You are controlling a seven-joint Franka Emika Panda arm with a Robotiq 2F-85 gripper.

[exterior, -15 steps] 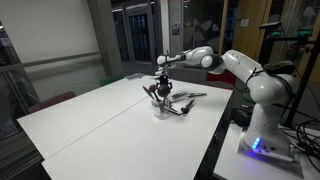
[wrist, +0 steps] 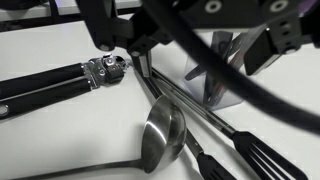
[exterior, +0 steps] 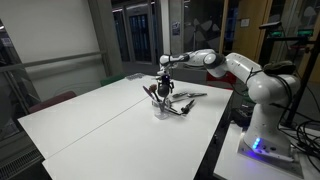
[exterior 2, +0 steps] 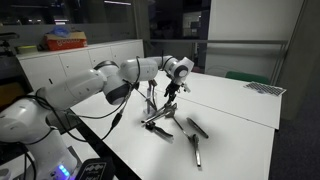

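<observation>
My gripper stands open in the wrist view, a finger on either side at the top and nothing held between them. Beyond the gap is a clear container (wrist: 228, 97) with utensils in it. A steel ladle (wrist: 164, 134) lies below the fingers, its handle running left. Beside it are long utensils with black slotted ends (wrist: 262, 155). A black-handled tool with a metal head (wrist: 105, 70) lies at the left. From the side, the arm reaches over the white table to the container (exterior: 160, 108), which holds several upright utensils. A dark cable hides part of the wrist view.
Several loose utensils lie near the container, among them a dark one (exterior 2: 197, 129) and a long one (exterior 2: 196, 152). Much of the white table (exterior: 90, 125) is bare. A red bin (exterior 2: 66, 41) stands on a far cabinet.
</observation>
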